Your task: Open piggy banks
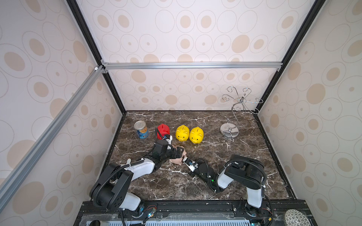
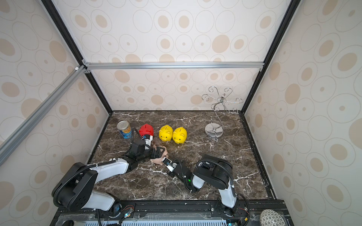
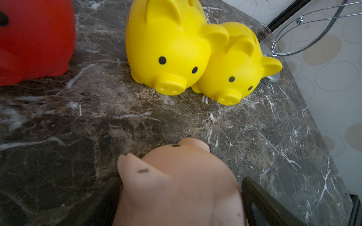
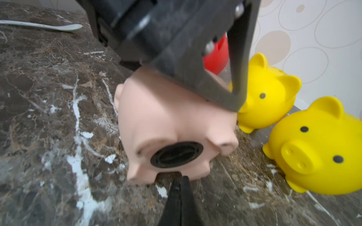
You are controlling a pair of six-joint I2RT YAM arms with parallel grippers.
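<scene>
A pink piggy bank (image 4: 169, 116) lies tipped over on the dark marble table (image 1: 241, 158), a black round plug (image 4: 176, 154) in its underside facing my right gripper. My left gripper is open around the pig's body from above. My right gripper is shut, nothing visible between its fingertips, which point just below the plug. A red piggy bank (image 1: 162, 129) and two yellow piggy banks (image 1: 182, 132) stand upright behind, side by side.
A can (image 1: 141, 131) stands at the back left. A wire metal stand on a round base (image 1: 229, 130) is at the back right. A white spoon (image 4: 41, 24) lies left of the pink pig. The table's right part is mostly clear.
</scene>
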